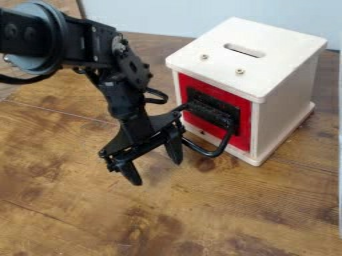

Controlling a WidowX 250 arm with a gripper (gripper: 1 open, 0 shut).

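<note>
A white wooden box (pixel 281 100) with a slot and screws on top stands at the right. Its red front panel (pixel 239 138) carries a black block (pixel 211 110) with a black looped handle (pixel 211 152) sticking out low. My black gripper (pixel 154 172) hangs open, fingers pointing down, just left of the handle and in front of part of it. I cannot tell whether it touches the handle.
The wooden table (pixel 174 220) is clear in front and to the left. A pale wall runs behind the box, and a light edge borders the right side.
</note>
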